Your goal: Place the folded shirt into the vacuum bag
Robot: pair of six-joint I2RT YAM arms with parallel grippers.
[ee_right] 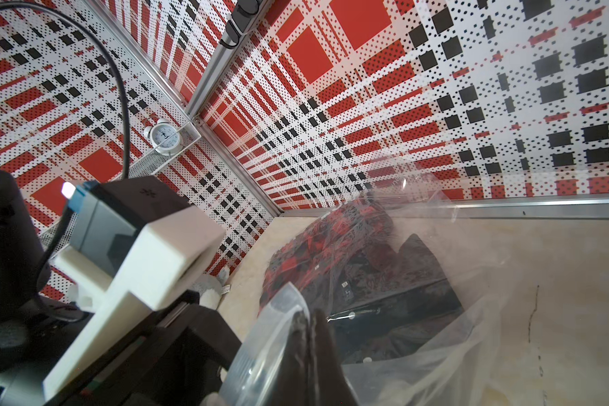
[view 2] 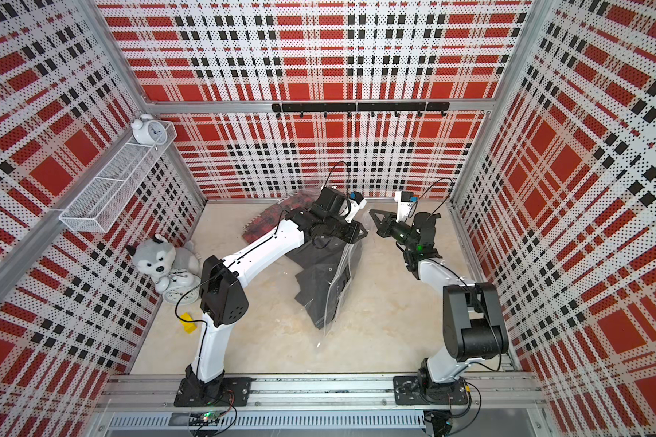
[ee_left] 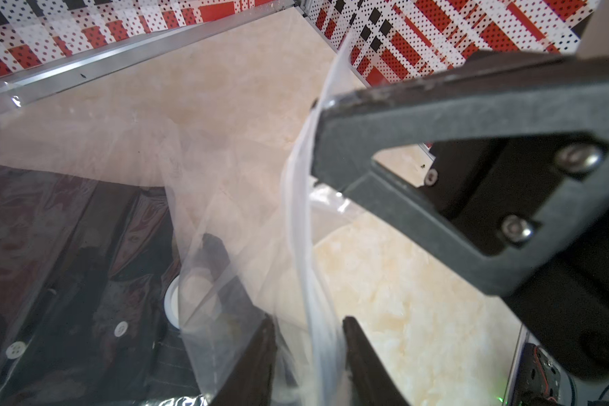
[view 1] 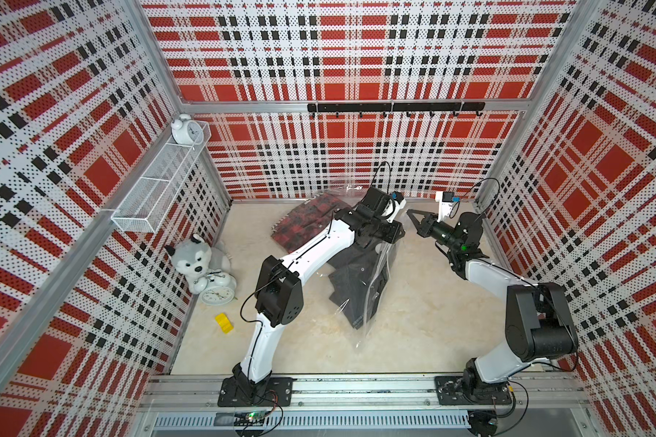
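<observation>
The clear vacuum bag [view 1: 364, 336] lies mid-table, its loose right edge standing up. Dark grey fabric and red-black plaid fabric of the shirt [view 1: 350, 280] show beneath its film; folds and the left arm hide part of them. In the left wrist view, my left gripper has its fingertips apart, with the bag's raised film edge running between them. My right gripper is shut at the bag's edge, film bunched at its fingertips. From the left wrist view, that edge reaches up to the right gripper's fingers [ee_left: 338, 135].
At the left stand a plush husky [view 1: 193, 258] and a white clock [view 1: 218, 291], near a yellow block [view 1: 223, 322]. A wire basket [view 1: 160, 178] hangs on the left wall. Bare table lies at front right.
</observation>
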